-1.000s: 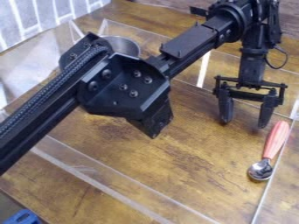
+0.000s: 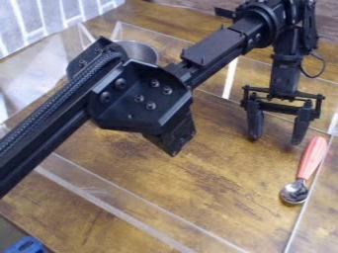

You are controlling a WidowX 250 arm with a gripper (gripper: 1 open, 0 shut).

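My gripper (image 2: 278,126) points down over the wooden board at the right, its two dark fingers standing apart with nothing visible between them. Just to the right and below it lies an ice cream scoop (image 2: 311,158) with a pink handle, its metal head toward the front. A metal pot (image 2: 136,51) at the back left is mostly hidden behind the arm.
Clear plastic walls border the wooden board (image 2: 158,198). The arm spans the upper left across to the upper right. The middle and front of the board are bare. A blue object (image 2: 24,245) sits at the bottom left corner.
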